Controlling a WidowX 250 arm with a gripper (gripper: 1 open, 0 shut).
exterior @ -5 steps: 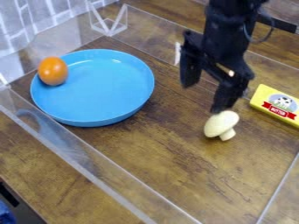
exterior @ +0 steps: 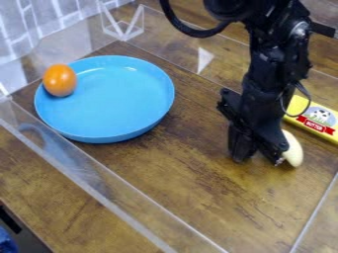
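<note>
The black gripper (exterior: 259,143) is low over the wooden tabletop, right of centre, its tip right against a pale, elongated object (exterior: 291,153) that it partly hides. Whether anything is between its fingers is hard to tell; it looks shut. A blue plate (exterior: 106,99) lies to the left, with an orange ball-like item (exterior: 59,80) at its upper left edge.
A yellow package (exterior: 317,119) with a red label lies at the right, behind the gripper. Clear plastic edges border the left side. The lower middle of the wooden table (exterior: 199,208) is bare.
The gripper has come down and toward the front from higher up at the back, onto the pale object, which now sits slightly farther right and is partly covered.
</note>
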